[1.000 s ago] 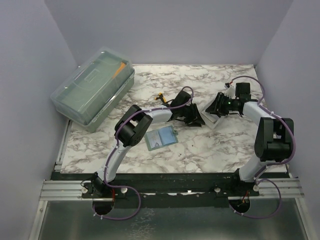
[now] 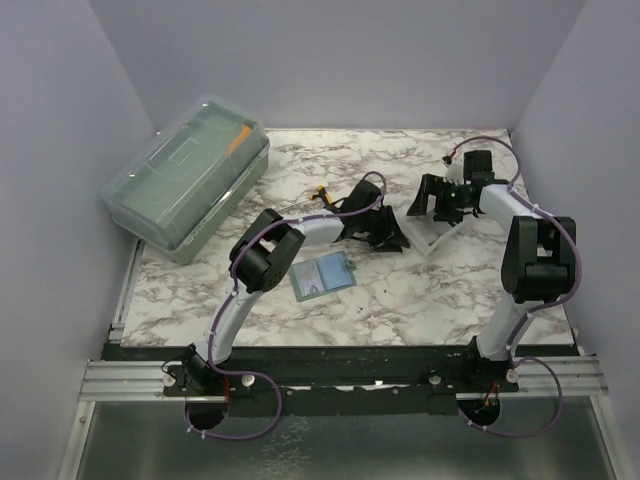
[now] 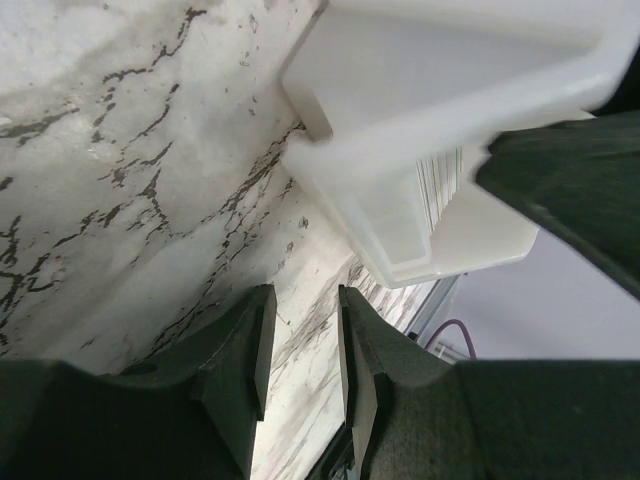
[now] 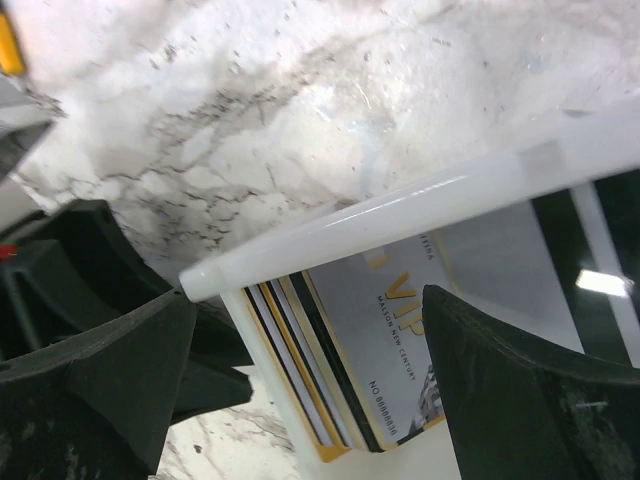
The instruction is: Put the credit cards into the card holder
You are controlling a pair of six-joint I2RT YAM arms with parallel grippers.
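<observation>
A white open box (image 2: 424,236) stands right of centre on the table. In the right wrist view several cards (image 4: 315,365) stand packed at its left end, the front VIP card (image 4: 375,330) facing me. My right gripper is open above the box, the cards showing between its fingers. My left gripper is just outside the box's left end. Its fingers are slightly apart, with only marble visible between them; whether they pinch anything is hidden. A flat blue-and-grey two-panel piece (image 2: 322,276), possibly the open card holder, lies below the left arm.
A large lidded green bin (image 2: 186,180) fills the left back. Behind the left gripper lies a thin tool with a yellow part (image 2: 322,193). The front middle of the table is clear, and grey walls stand at the sides and back.
The right gripper has shifted slightly left and towards the back over the box, its fingers now looking farther apart. The left arm, the box and the flat piece stay where they were.
</observation>
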